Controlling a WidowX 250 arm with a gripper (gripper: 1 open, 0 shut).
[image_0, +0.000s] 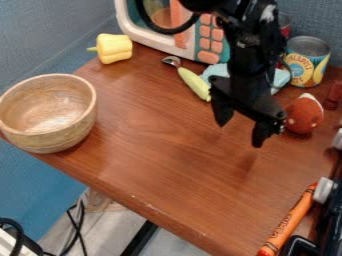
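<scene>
The black gripper (241, 124) hangs over the right half of the wooden table (160, 185), its fingers apart with nothing visible between them. Just right of it lies a brown, ball-like object (305, 114), partly beside the arm. A wooden bowl (46, 108) sits at the table's left edge.
At the back are a toy microwave (175, 38), a yellow pepper-like toy (112, 48), a spoon (174, 62) with a yellow handle (194, 83) and a can (307, 63). An orange crayon (286, 228) lies at the front right. The table's middle is clear.
</scene>
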